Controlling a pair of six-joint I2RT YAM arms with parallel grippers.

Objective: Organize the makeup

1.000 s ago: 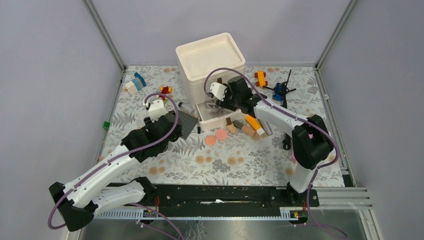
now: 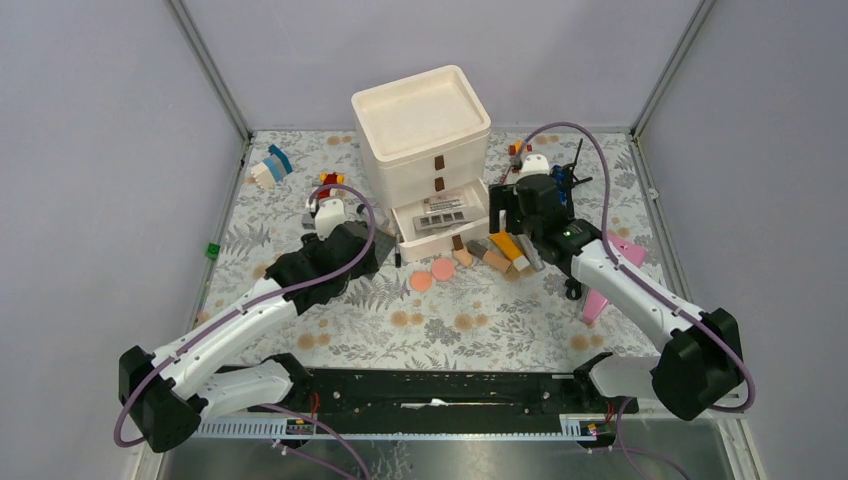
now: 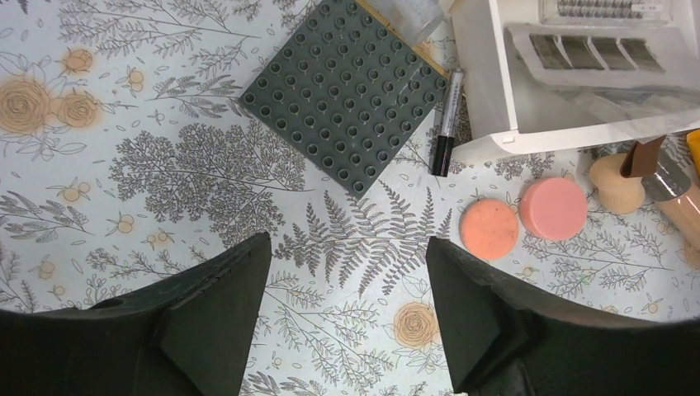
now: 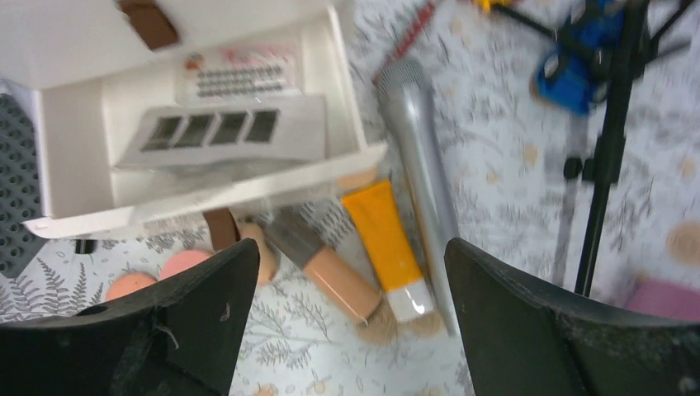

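A white drawer unit has its lower drawer pulled out, holding clear cases. In front lie round compacts, a beige sponge, a concealer stick, an orange tube and a marker. My left gripper is open above the table, left of the drawer, near a grey palette. My right gripper is open over the items right of the drawer, blurred in its view, nothing between its fingers.
A silver microphone, black stand and pink object are on the right. Small toys lie at back left. The front middle is clear.
My right arm has swung from over the drawer to the right and back toward its own side. My left arm has moved slightly rightward.
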